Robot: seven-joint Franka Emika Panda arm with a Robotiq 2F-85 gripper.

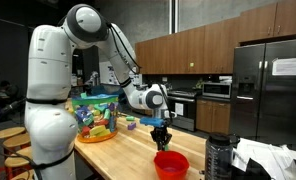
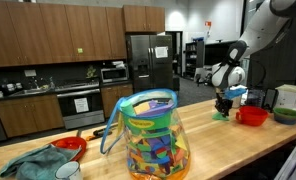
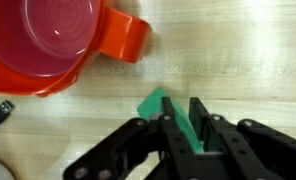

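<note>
In the wrist view a flat green object (image 3: 152,104) lies on the wooden tabletop, partly hidden by the gripper. My gripper is right over it, its dark fingertips a small gap apart with green showing between and beside them. Whether they press on the object cannot be made out. A red bowl (image 3: 63,75) with an orange-red handle (image 3: 126,36) is at the upper left there, apart from the fingers. From exterior view 2 the green object (image 2: 219,117) appears low beneath the gripper (image 2: 224,110), left of the red bowl (image 2: 253,115).
A black canister (image 1: 218,155) stands right of the bowl in exterior view 1. At the far left is a large, colourful bin (image 1: 96,118). The table (image 1: 123,150) between bin and bowl is mostly clear. A dark cable end (image 3: 0,113) lies near the bowl.
</note>
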